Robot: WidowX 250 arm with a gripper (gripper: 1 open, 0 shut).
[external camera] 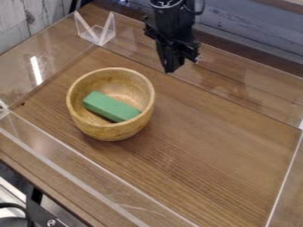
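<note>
A tan bowl (136,123) sits on the left part of the wooden table, with a green block (110,107) lying inside it. My black gripper (172,62) is at the top centre of the camera view, above and behind the bowl, apart from it. It is shut, with nothing visible between its fingers.
A clear plastic holder (97,28) stands at the back left, and another clear piece lies at the left edge. The right and front of the table are bare. A raised border runs along the back.
</note>
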